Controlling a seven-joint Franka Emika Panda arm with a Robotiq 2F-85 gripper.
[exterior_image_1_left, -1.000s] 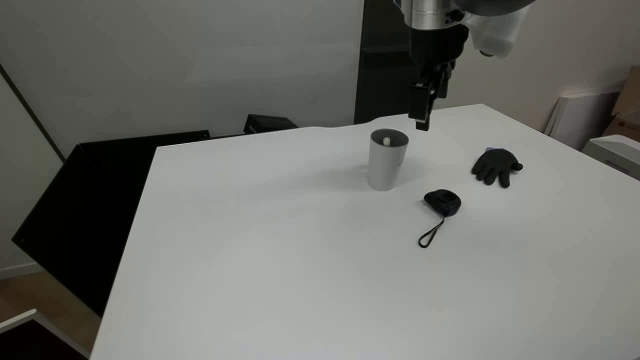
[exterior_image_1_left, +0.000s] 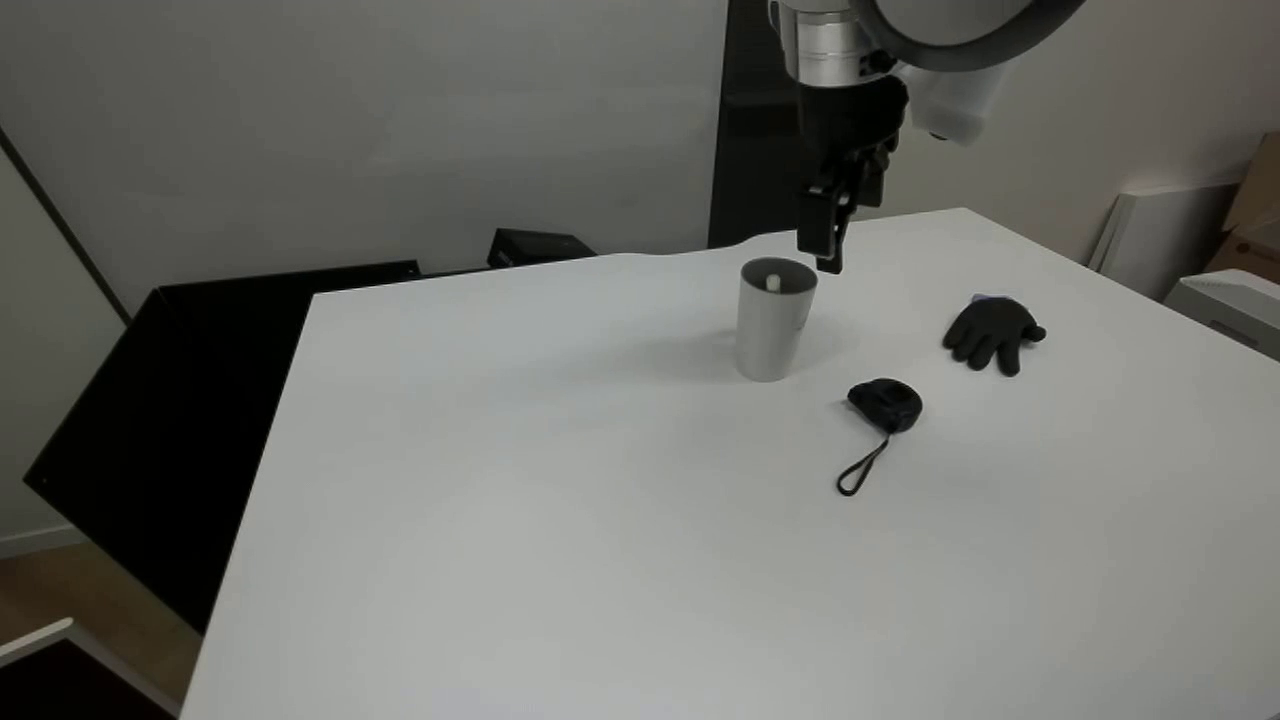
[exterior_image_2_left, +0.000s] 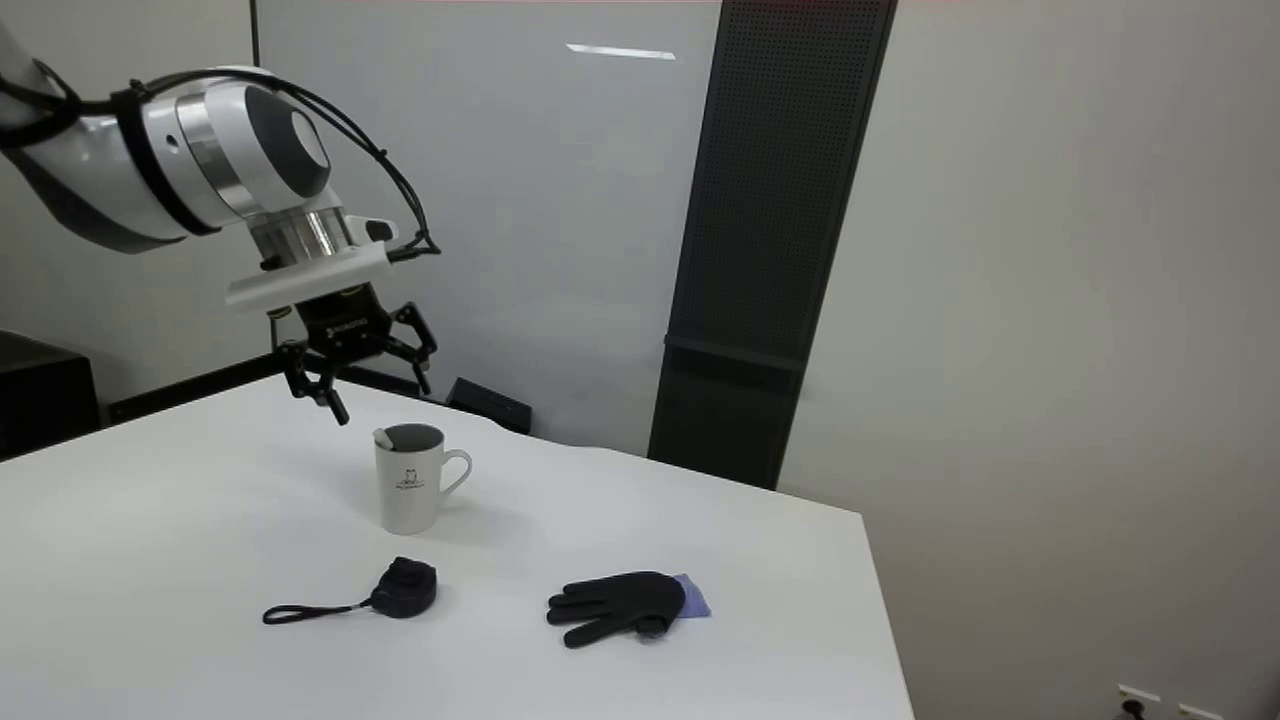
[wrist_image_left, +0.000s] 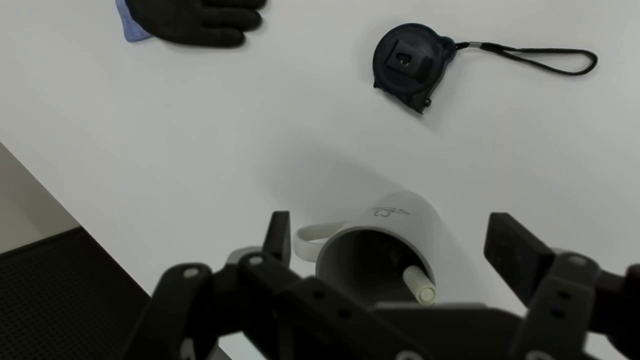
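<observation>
A white mug (exterior_image_2_left: 409, 492) stands upright on the white table, its handle to the right in exterior view 2. Inside it leans a white-ended marker or stick (wrist_image_left: 421, 284); its lower part is lost in the mug's dark interior. My gripper is open above the mug, with empty space between its fingertips. From the wrist, the mug (wrist_image_left: 414, 219) appears between the two spread fingers, nearer the left one, with no contact visible. Exterior view 1 has the gripper (exterior_image_1_left: 825, 258) just above and to the right of the mug's rim.
A black tape measure (exterior_image_1_left: 885, 404) with a wrist loop lies in front of the mug. Farther off rests a black glove (exterior_image_2_left: 618, 604) on a bluish cloth piece. The table's back edge runs close behind the mug; the table's left half (exterior_image_1_left: 480, 504) is bare.
In exterior view 1 my gripper has shifted left and slightly down, closer to the mug. The mug, tape measure and glove have stayed in place.
</observation>
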